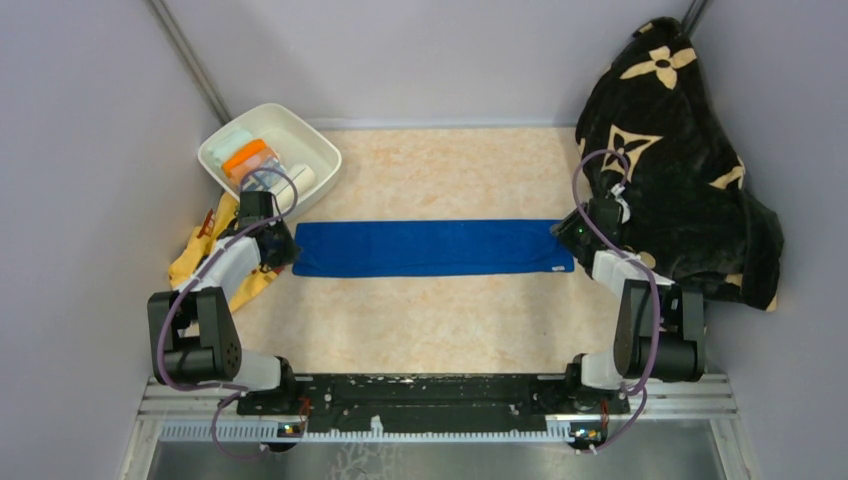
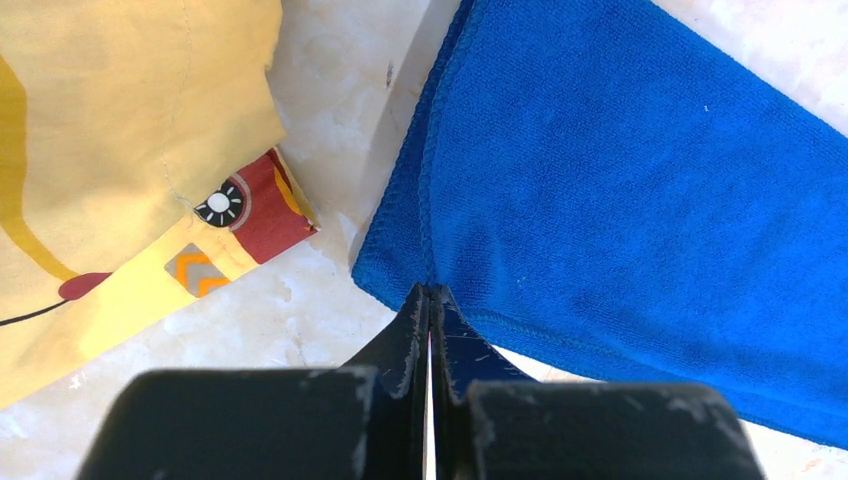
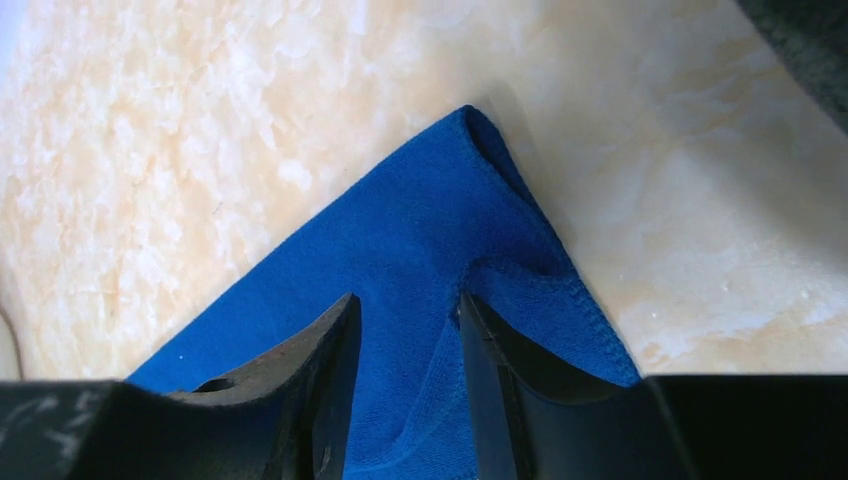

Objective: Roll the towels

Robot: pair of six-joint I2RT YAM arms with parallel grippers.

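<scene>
A blue towel lies flat as a long folded strip across the middle of the table. At its left end, my left gripper is shut, its tips at the edge of the upper layer near the corner; whether cloth is pinched between them is hard to see. Over the towel's right end, my right gripper stands part open. One of its fingers is beside a raised fold of the top layer, and nothing is clearly gripped.
A white bin with packages stands back left. Beside the left arm lies a yellow cloth. A dark patterned blanket fills the right side. Bare table lies in front of and behind the towel.
</scene>
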